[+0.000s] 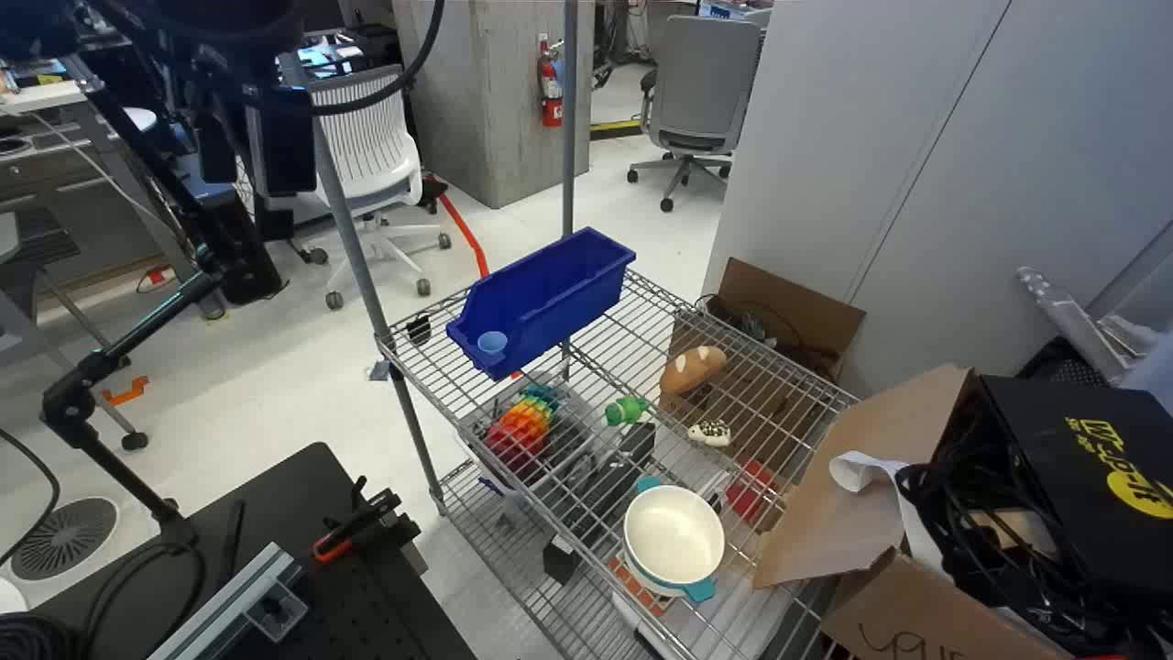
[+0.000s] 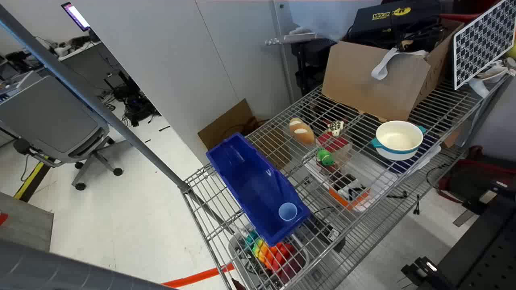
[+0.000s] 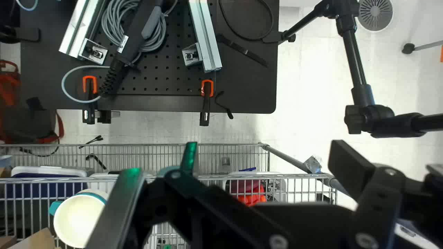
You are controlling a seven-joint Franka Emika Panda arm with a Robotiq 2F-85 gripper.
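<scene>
Over the rack, my gripper shows large and dark in the wrist view. Its fingers are open, with a wide gap and nothing held. Dark parts of the arm hang high at the upper left in exterior view 1, well above the shelf. A blue bin [image 1: 546, 295] rests on the wire shelf with a light blue cup [image 1: 491, 343] inside, near one end. Also on that shelf are a white pot with teal handles [image 1: 673, 535], a brown toy bread loaf [image 1: 693, 369], a green toy [image 1: 627, 411] and a small spotted white figure [image 1: 710, 433].
An open cardboard box [image 2: 372, 79] of cables and gear fills one shelf end. A metal post [image 1: 346, 220] rises beside the bin. Below is a container of rainbow-coloured items [image 2: 273, 253]. The black work table [image 3: 245, 99] carries clamps and rails. Bare wire shows between the shelf's objects.
</scene>
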